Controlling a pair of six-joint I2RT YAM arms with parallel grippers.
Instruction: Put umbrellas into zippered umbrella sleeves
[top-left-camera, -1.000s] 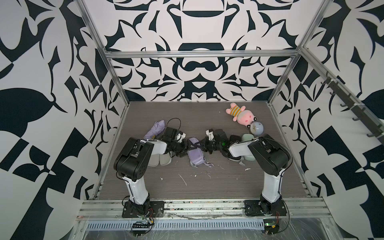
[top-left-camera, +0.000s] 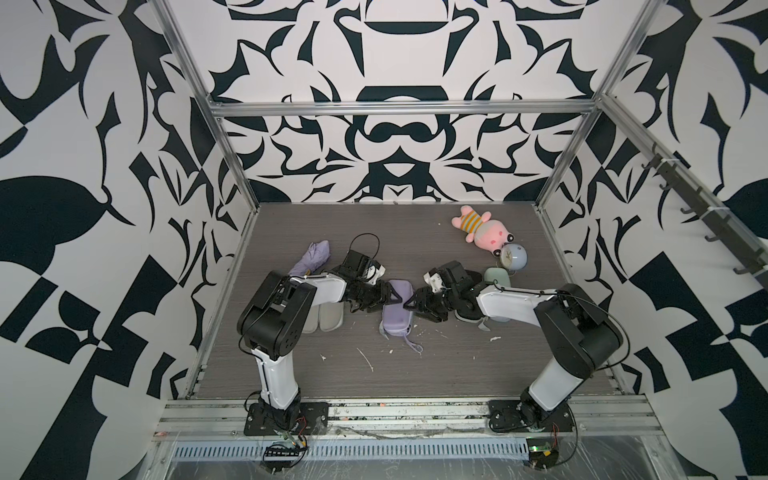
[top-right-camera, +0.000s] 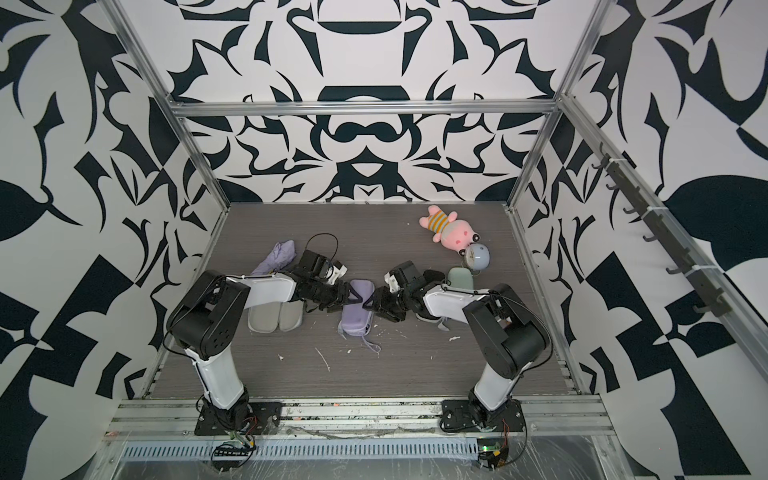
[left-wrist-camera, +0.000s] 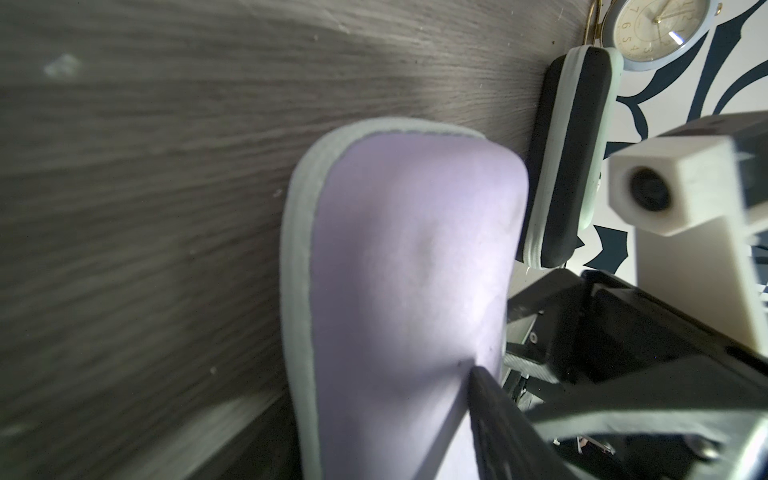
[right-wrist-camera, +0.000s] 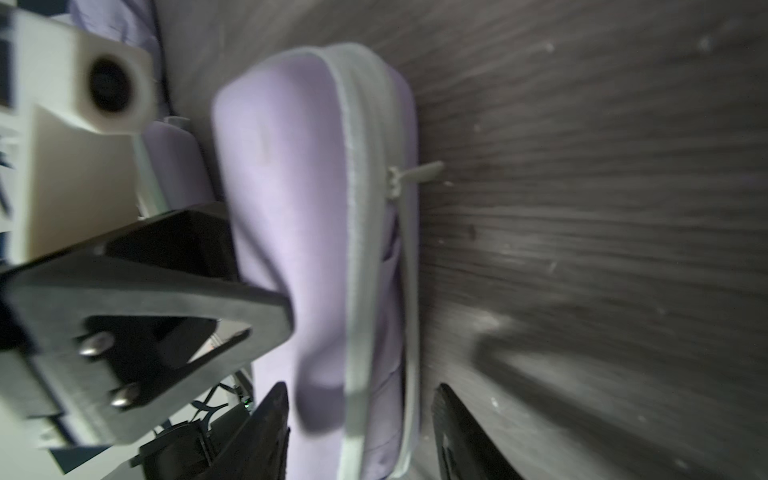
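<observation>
A lavender zippered sleeve (top-left-camera: 397, 318) with pale trim lies upright on the table's middle, filling both wrist views; its zipper pull (right-wrist-camera: 420, 172) shows in the right wrist view. My left gripper (top-left-camera: 385, 297) is at its left side, a dark finger lying against the lavender surface. My right gripper is open, its fingertips either side of the sleeve's lower part. The left gripper's fingers are largely cropped in its wrist view and look open. A folded lavender umbrella (top-left-camera: 310, 257) lies at the back left.
Pale flat pieces (top-right-camera: 264, 318) lie under the left arm. Dark and mint cases (top-right-camera: 460, 277), a round clock (top-right-camera: 476, 257) and a pink plush toy (top-right-camera: 454, 233) sit at the right. The middle back and front of the table are clear.
Both grippers have shifted right and slightly down in the top left view, the right one more. The lavender sleeve has moved a little right and turned straighter.
</observation>
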